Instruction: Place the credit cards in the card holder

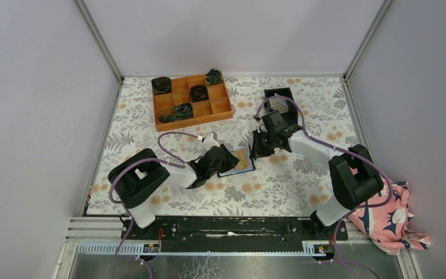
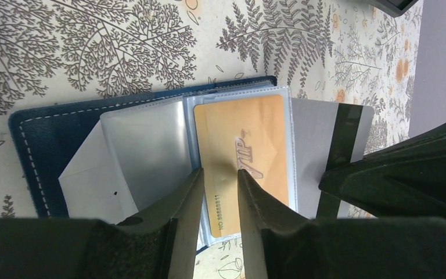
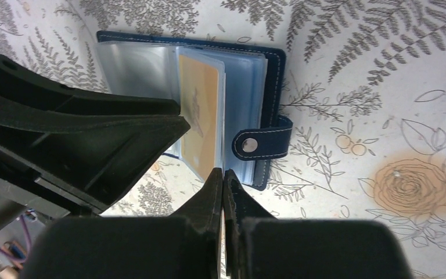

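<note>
The navy card holder (image 2: 40, 139) lies open on the table at front centre, with its clear sleeves spread and a snap strap (image 3: 270, 139) at one side. A gold card (image 2: 250, 139) sits in one of the sleeves. My left gripper is over that card, fingertips a little apart, with nothing seen held between them. My right gripper is shut at the edge of the card's sleeve, its fingertips together; whether a thin sleeve edge is between them I cannot tell.
An orange compartment tray (image 1: 178, 99) with dark coiled items stands at the back left. A black box (image 1: 277, 92) is at the back right, partly behind my right arm. The table's left side and front are otherwise clear. Pink patterned cloth (image 1: 392, 229) lies beyond the right front corner.
</note>
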